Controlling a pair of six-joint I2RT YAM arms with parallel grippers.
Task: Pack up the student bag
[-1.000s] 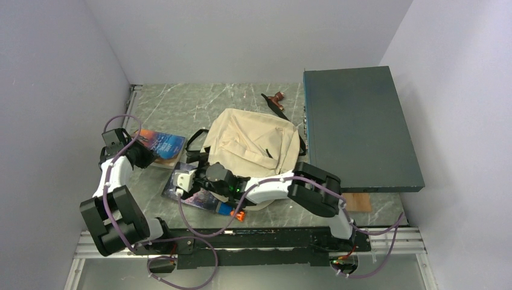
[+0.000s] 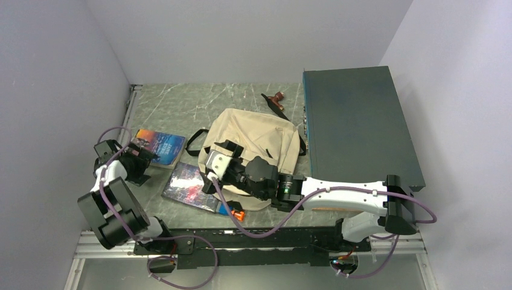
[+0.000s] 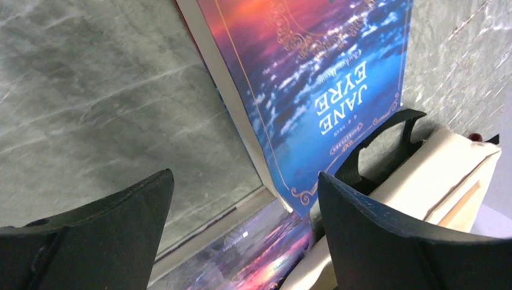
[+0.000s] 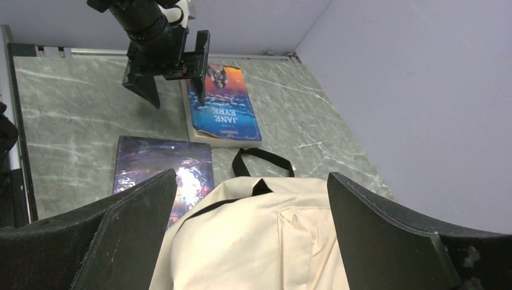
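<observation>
The Jane Eyre book [image 2: 160,145] [image 3: 332,90] [image 4: 223,109] lies on the marble top, left of the cream bag [image 2: 253,130] [image 4: 253,241]. A second, darker book [image 2: 184,187] [image 4: 145,160] lies nearer the front, beside the bag. My left gripper [image 2: 145,163] hovers open at the left, by the Jane Eyre book, its fingers empty. My right gripper [image 2: 214,169] is open above the left part of the bag, nothing between its fingers. Part of the bag is hidden under the right arm.
A large dark board [image 2: 356,121] covers the right side. A brown object [image 2: 278,99] lies behind the bag, and an orange-and-blue item [image 2: 236,214] at the front edge. The back left of the counter is clear. Walls close in on the sides and back.
My right arm has risen and moved rightward, away from the darker book to over the bag. My left gripper has shifted slightly toward the front, off the Jane Eyre book's middle.
</observation>
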